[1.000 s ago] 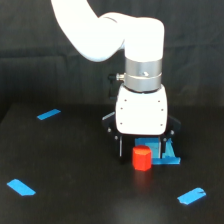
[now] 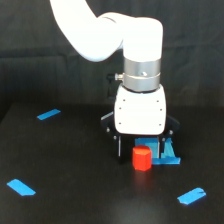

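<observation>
A small red block [image 2: 142,159] sits on the black table, below the white body of my gripper [image 2: 142,150]. Dark fingers come down to the left and right of the block, spread wider than it, so the gripper looks open. The fingertips are hard to make out against the dark background. Just behind the block and to its right is a blue object [image 2: 168,153], partly hidden by the gripper and the block.
Blue strips lie flat on the table: one at the back left [image 2: 49,114], another at the front left [image 2: 21,187], and a third at the front right [image 2: 191,196]. Clear table surrounds them. A dark curtain [image 2: 40,60] hangs behind.
</observation>
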